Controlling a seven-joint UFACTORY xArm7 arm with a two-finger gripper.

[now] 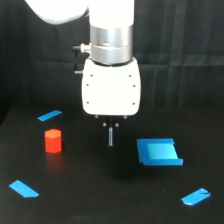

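A red block [53, 142] stands on the black table to the left of my gripper [111, 140]. The gripper points down from its white hand [111, 90] near the middle of the view, over bare table. Its fingers look like one narrow grey strip from this side, so whether there is a gap between them cannot be made out. On the right lies a blue square [159, 151] with a lighter blue face; it may be a shallow tray or pad. Block and square are both well apart from the gripper.
Blue tape strips lie at the back left [49, 115], front left [23, 189] and front right [196, 197]. A dark curtain [180, 55] hangs behind the table. The front middle of the table is clear.
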